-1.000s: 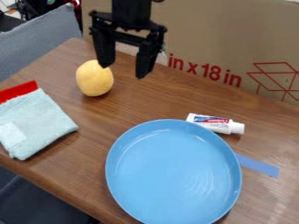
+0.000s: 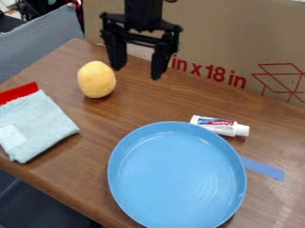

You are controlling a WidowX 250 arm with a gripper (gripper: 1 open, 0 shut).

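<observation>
My black gripper [image 2: 139,55] hangs open in the upper middle, above the wooden table, with nothing between its fingers. Below it to the left, a yellow round object [image 2: 96,79] stands on the table. A white toothpaste tube [image 2: 218,126] lies at the right, just behind a large blue plate [image 2: 177,175]. A folded light-blue cloth [image 2: 36,126] lies at the left edge, with something red partly visible behind it.
A cardboard box [image 2: 238,53] forms a wall along the back. A strip of blue tape [image 2: 265,167] is right of the plate. The table's middle is clear; grey fabric lies beyond the left edge.
My gripper has shifted slightly to the right over the last second, with small vertical movement. The objects on the table have not moved.
</observation>
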